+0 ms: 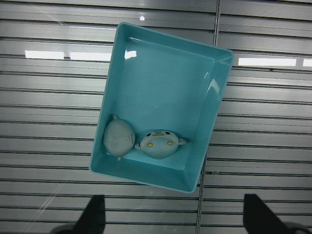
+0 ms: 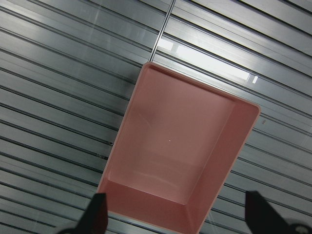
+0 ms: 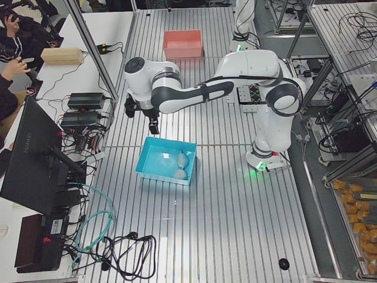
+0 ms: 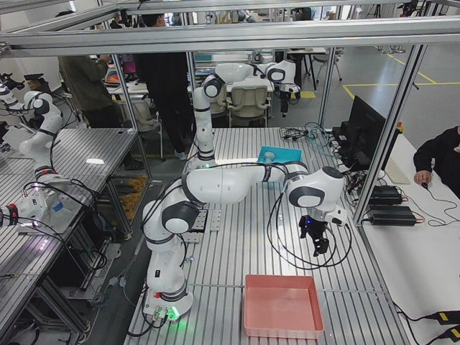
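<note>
A blue tray (image 3: 152,159) holds two pale blue plush toys side by side: a rounded one (image 1: 118,136) and one with a face and small yellow marks (image 1: 160,144). My left gripper hangs above that tray, open, with nothing between its fingers. An empty pink tray (image 4: 282,305) lies at the other end of the table. My right gripper is over it, also open and empty.
Cables (image 3: 126,253) lie along one table edge, beside a monitor (image 3: 35,156) and power units. Perforated grey plates (image 4: 208,228) sit near the arm bases. The slatted tabletop around both trays is mostly clear.
</note>
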